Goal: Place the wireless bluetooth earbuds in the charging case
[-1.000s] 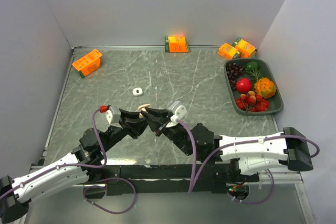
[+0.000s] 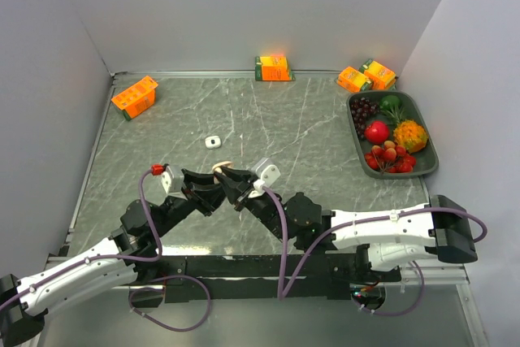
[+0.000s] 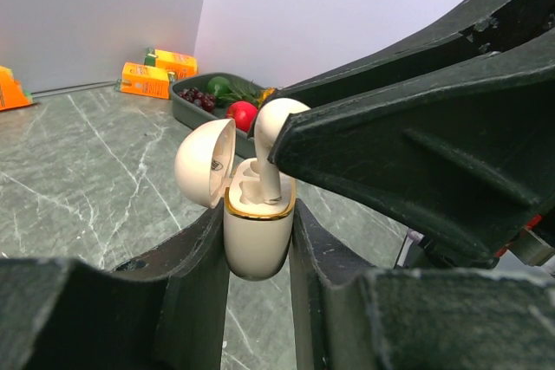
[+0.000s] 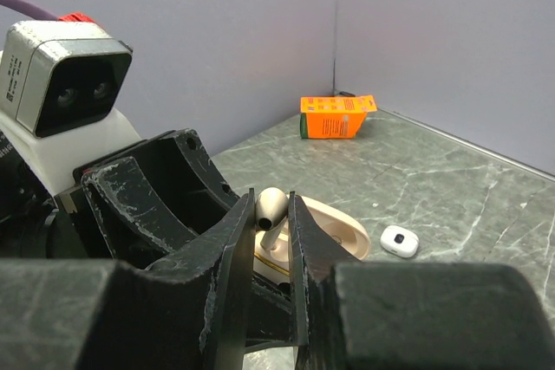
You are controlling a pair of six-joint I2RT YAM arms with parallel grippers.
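The cream charging case is upright with its lid open, and my left gripper is shut on its body. A cream earbud stands over the case, its stem down at the case's well, with my right gripper shut on it; the same earbud shows between the fingertips in the right wrist view. Both grippers meet above the front middle of the marble table, left gripper and right gripper. How far the stem sits inside the well is hard to tell.
A small white square object lies mid-table. Orange boxes stand at the back left, back middle and back right. A grey tray of fruit is on the right. Grey walls enclose the table; its middle is mostly clear.
My right wrist and arm have shifted slightly left in the top view since a second ago. The left arm is nearly still, and both grippers remain shut on their items.
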